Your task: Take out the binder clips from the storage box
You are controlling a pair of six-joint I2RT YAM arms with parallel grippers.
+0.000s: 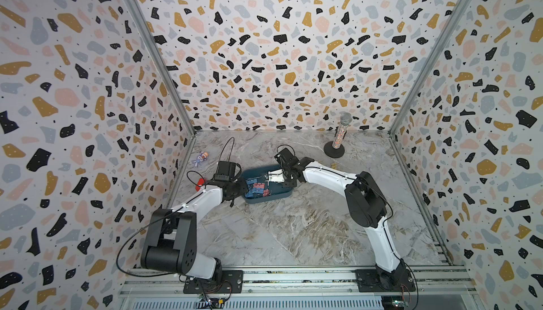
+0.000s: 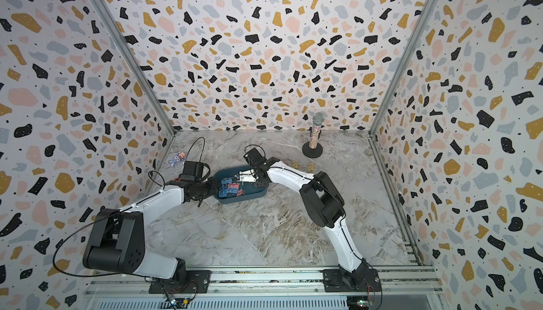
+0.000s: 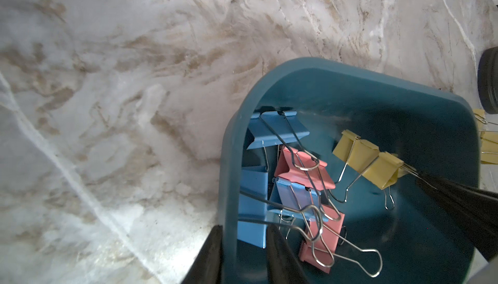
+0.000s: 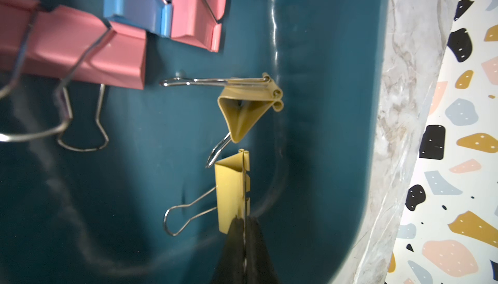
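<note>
The blue storage box [image 3: 363, 71] holds pink, blue and yellow binder clips. My right gripper is down inside it, shut on the wire handle of a yellow binder clip [image 4: 228, 196]. That clip's body stands just ahead of the fingertips. Another yellow clip [image 4: 251, 97] lies beside it, close but not held. Pink clips [image 3: 306, 170] and blue clips [image 3: 277, 127] crowd the box's left end. There my left gripper stands open astride the box wall, the rim near its left finger and a gap before the right one.
Yellow clips [image 2: 292, 166] lie on the marble table right of the box, partly behind my right arm. A microphone on a black base [image 1: 334, 150] stands at the back right. A small doll [image 1: 201, 157] lies at the back left. The front table is clear.
</note>
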